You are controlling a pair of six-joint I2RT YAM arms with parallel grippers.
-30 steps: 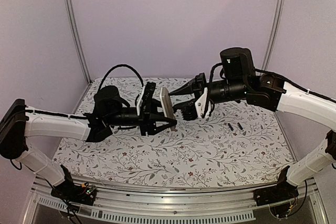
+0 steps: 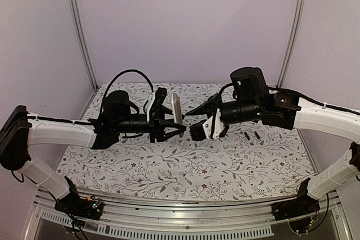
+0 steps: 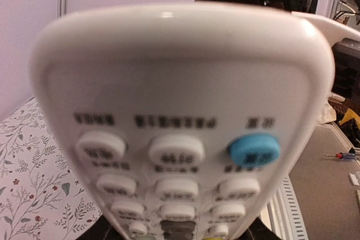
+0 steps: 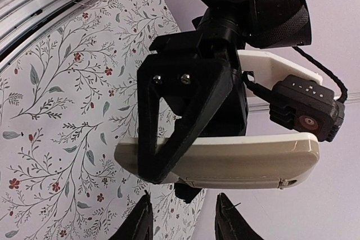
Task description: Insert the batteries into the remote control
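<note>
The white remote control (image 2: 176,108) is held on edge above the table, with my left gripper (image 2: 173,130) shut on it. Its button face, with one blue button (image 3: 255,150), fills the left wrist view. In the right wrist view, the remote (image 4: 247,155) lies across the left gripper's dark fingers (image 4: 151,155); a seam runs along its back edge, and the compartment's inside is hidden. My right gripper faces that back, its fingers apart with nothing visible between them and clear of the remote. Two small dark battery-like pieces (image 2: 247,136) (image 2: 257,135) lie on the table at right.
The flower-patterned table (image 2: 169,178) is clear in front of both arms. Pale walls (image 2: 185,26) stand behind and at the sides. Close to the remote, the two grippers face each other with little room between.
The right gripper has come down and stands slightly lower than before. The remote in the left gripper has turned and shifted a little, now more edge-on to the top view.
</note>
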